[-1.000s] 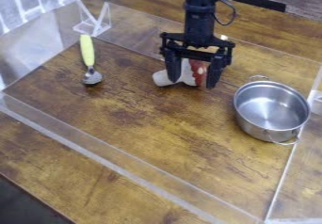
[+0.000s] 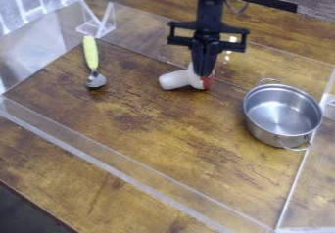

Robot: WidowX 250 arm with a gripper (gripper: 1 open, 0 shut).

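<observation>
The black gripper (image 2: 202,67) is at the upper middle, blurred, its fingertips pointing down just over a white cylindrical object (image 2: 175,79) with a red part at its right end, lying on its side on the wooden table. The gripper looks shut; whether its tips touch the object cannot be told.
A scoop with a yellow-green handle (image 2: 90,55) lies at the left. A steel pot (image 2: 281,115) stands at the right. Clear plastic walls border the wooden table (image 2: 144,154), whose front middle is bare.
The gripper has risen and shifted slightly since about a second ago, uncovering more of the white object beneath it. The scoop and pot have not moved.
</observation>
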